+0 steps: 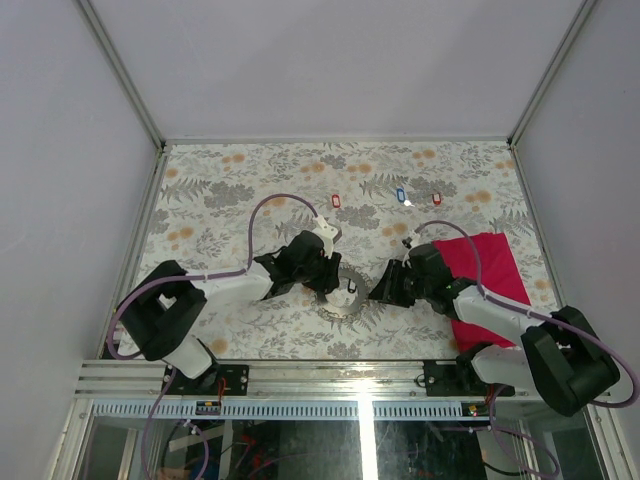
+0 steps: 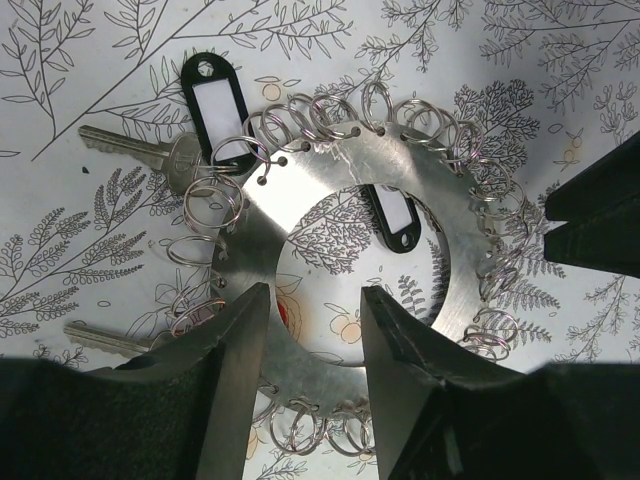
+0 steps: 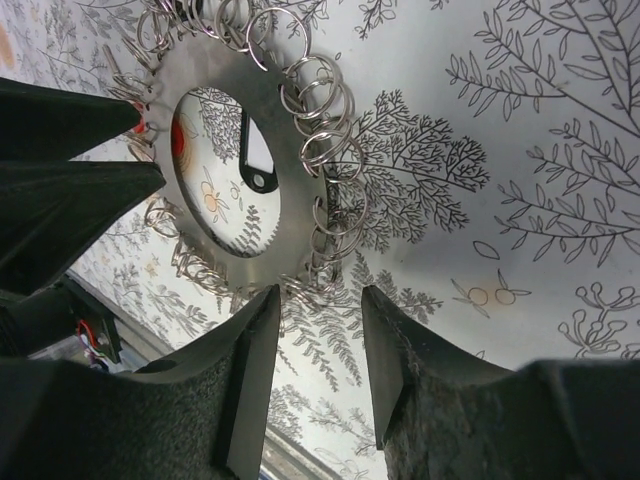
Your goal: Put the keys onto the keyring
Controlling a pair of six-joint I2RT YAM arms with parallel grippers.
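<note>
The keyring, a flat metal ring (image 2: 250, 255) with many small split rings round its edge, lies on the patterned table. In the left wrist view a key (image 2: 130, 145) and a black tag (image 2: 222, 115) lie at its upper left. Another key (image 2: 110, 340) shows at its lower left, partly behind a finger. A second black tag (image 2: 395, 212) lies inside the ring's hole. My left gripper, open and empty, hangs over the ring's back left part. Open too, my right gripper stands just beyond the ring's right side, nothing between its fingers.
Towards the back lie a red tag (image 1: 335, 201), a blue tag (image 1: 401, 195) and another red tag (image 1: 437, 199). A red cloth (image 1: 480, 260) lies under the right arm. The two grippers are close together at the ring; the table's back left is clear.
</note>
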